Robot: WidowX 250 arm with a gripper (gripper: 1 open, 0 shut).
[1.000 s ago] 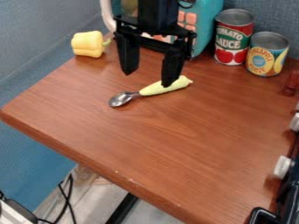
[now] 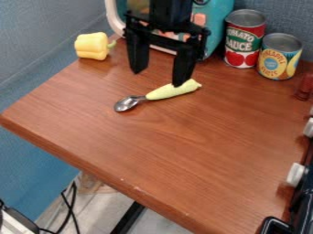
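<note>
My black gripper (image 2: 159, 71) hangs open over the back of the wooden table (image 2: 146, 164), its two fingers apart with nothing held. Below it lies a spoon (image 2: 127, 103) with a pale yellow handle (image 2: 173, 90); the right finger's tip is just above the handle in the view, and whether they touch I cannot tell.
At the back right stand a tomato sauce can (image 2: 243, 44) and a second can (image 2: 279, 60), with a small red object (image 2: 306, 88) beside them. A teal appliance (image 2: 213, 20) is behind, a yellow object (image 2: 93, 46) at back left, black equipment (image 2: 294, 206) on the right. The front is clear.
The gripper has shifted slightly up in the view since about a second ago. The spoon and other objects look unchanged.
</note>
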